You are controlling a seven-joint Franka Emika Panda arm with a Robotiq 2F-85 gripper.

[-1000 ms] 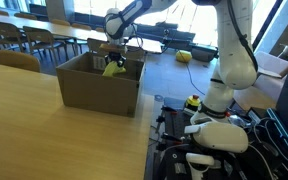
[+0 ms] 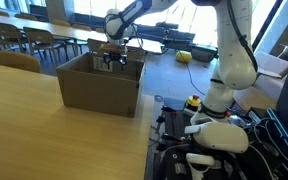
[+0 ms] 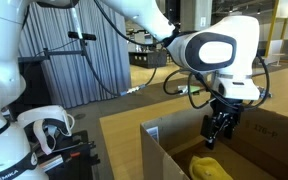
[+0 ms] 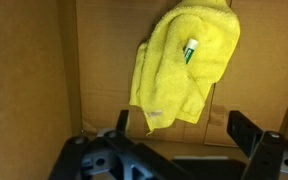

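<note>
A yellow cloth (image 4: 189, 60) lies crumpled on the floor of the cardboard box (image 2: 99, 93), with a small white and green tube showing on it. In the second exterior view, part of the yellow cloth (image 3: 208, 168) shows below the fingers, inside the box. My gripper stands open over the box, its two fingers wide apart and nothing between them. The cloth is hidden behind the box wall in the first exterior view, where my gripper (image 2: 116, 62) appears just at the box opening.
The box walls (image 3: 169, 160) rise round the gripper. The brown box (image 2: 18, 61) sits at the back right of the wooden table (image 2: 44, 140), whose front part is bare. Chairs (image 2: 42, 38) stand behind.
Earlier the yellow cloth hung from my gripper at the box opening. It has been let go and has dropped out of sight behind the box wall; the arm has hardly moved.
</note>
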